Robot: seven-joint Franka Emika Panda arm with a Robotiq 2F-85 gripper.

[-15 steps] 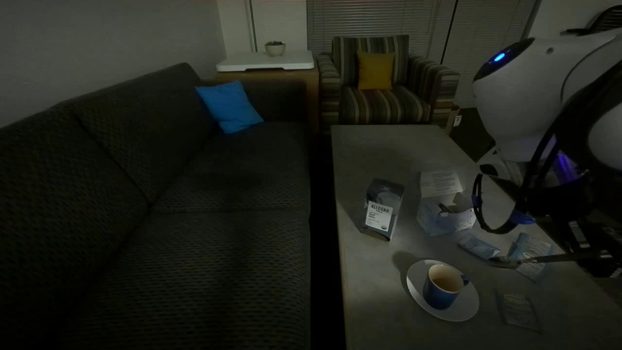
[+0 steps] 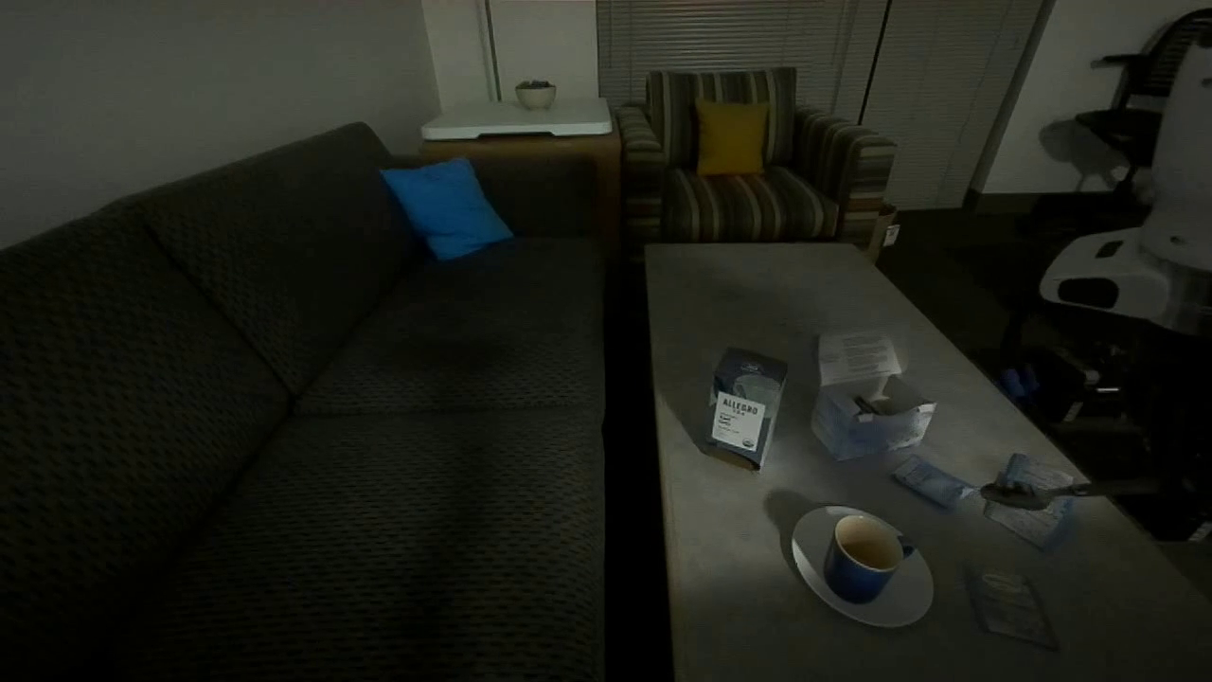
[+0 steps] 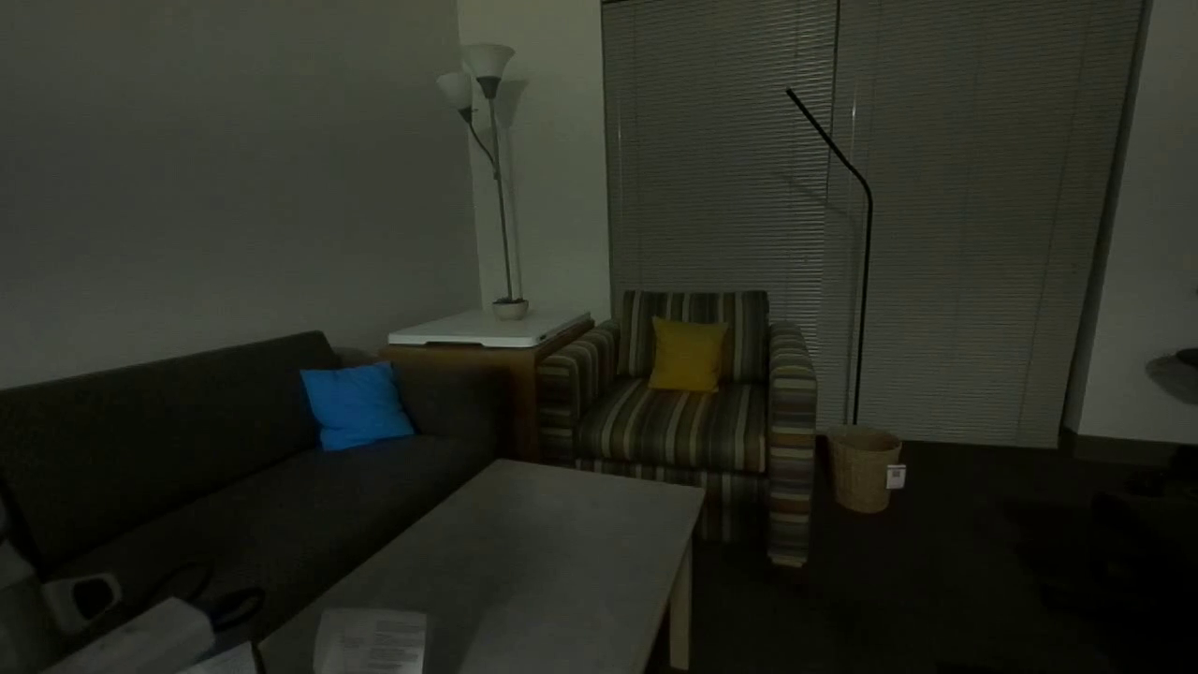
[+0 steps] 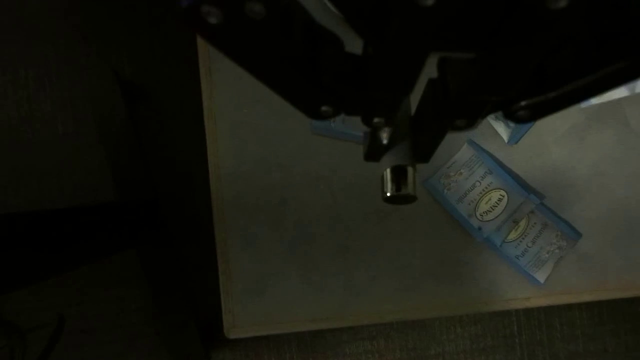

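A metal spoon point(image 2: 1028, 494) hangs over the right side of the coffee table, its handle pointing right toward the dark edge of exterior view 1. My gripper is shut on it; the shiny handle end point(image 4: 399, 185) pokes out below the fingers in the wrist view. Left of the spoon, apart from it, a blue cup point(image 2: 860, 570) stands upright on a white saucer point(image 2: 809, 547). What the spoon's bowl contains is too dim to tell.
Tea packets point(image 4: 504, 210) lie flat on the table point(image 4: 312, 252) near its edge. An open tea box point(image 2: 869, 421) and an upright Allegro box point(image 2: 744, 409) stand beyond the cup. A dark sofa point(image 2: 454, 477) runs alongside.
My arm has swung right, largely out of exterior view 1. Cup and boxes stay in place.
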